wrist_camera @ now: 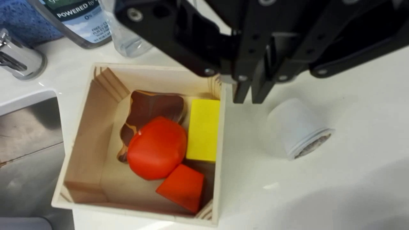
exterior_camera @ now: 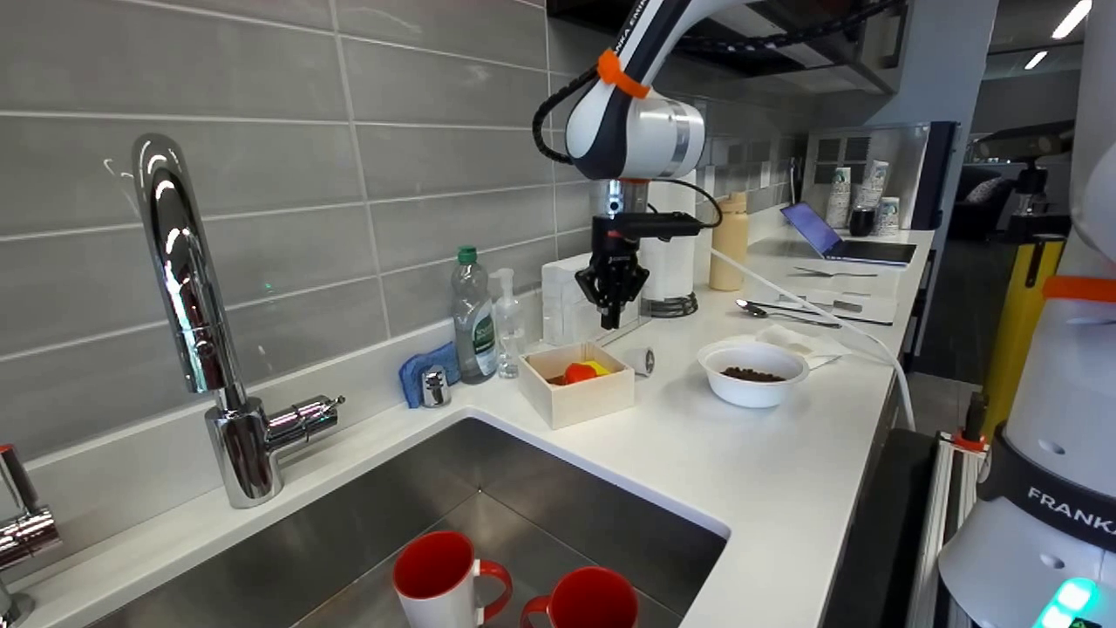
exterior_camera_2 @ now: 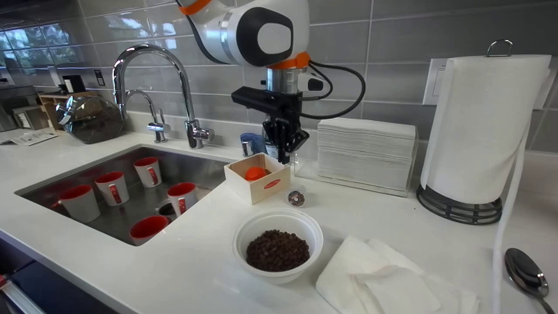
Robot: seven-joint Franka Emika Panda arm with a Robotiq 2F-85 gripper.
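Observation:
My gripper is shut with nothing visible between its fingers, hanging above the right wall of a pale wooden box (wrist_camera: 86,141) in the wrist view. Inside the box lie a round red piece (wrist_camera: 157,147), a smaller red block (wrist_camera: 184,187), a yellow block (wrist_camera: 203,130) and a brown piece with orange edges (wrist_camera: 153,107). Just outside the box, a white pod (wrist_camera: 295,124) rests on its side on the counter. In exterior view 2 the box (exterior_camera_2: 256,191) sits between the sink and the stack of napkins, below the gripper (exterior_camera_2: 284,158).
A white bowl (exterior_camera_2: 277,282) of dark brown pellets stands in front of the box. Soap bottles (exterior_camera: 473,324) stand behind it by the wall. The sink (exterior_camera: 345,544) holds several red-and-white mugs. A paper towel roll (exterior_camera_2: 481,131) and napkin stack (exterior_camera_2: 366,154) stand to the right.

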